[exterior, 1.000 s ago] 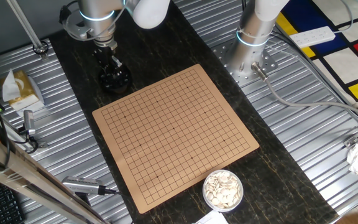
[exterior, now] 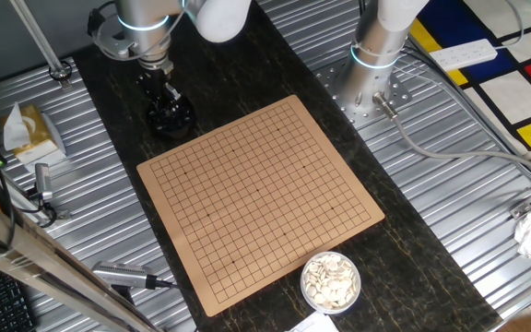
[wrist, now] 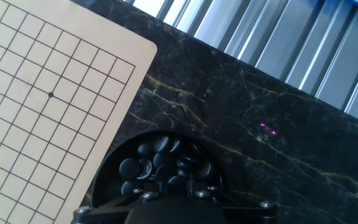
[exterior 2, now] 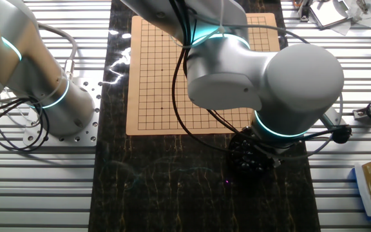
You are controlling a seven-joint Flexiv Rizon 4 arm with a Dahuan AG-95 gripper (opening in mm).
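Note:
My black gripper reaches down at the bowl of black stones, by the board's upper left corner. From the wrist view, the dark gripper body covers the near part of the bowl, with several glossy black stones showing beyond it. Its fingertips are too dark and hidden to tell whether they hold a stone. The wooden grid board lies flat with no stones on it. A clear round bowl of white stones stands off its lower edge.
The arm's base stands right of the dark table. A tissue box sits on the slatted metal surface to the left. Bare dark tabletop lies right of the black bowl in the wrist view.

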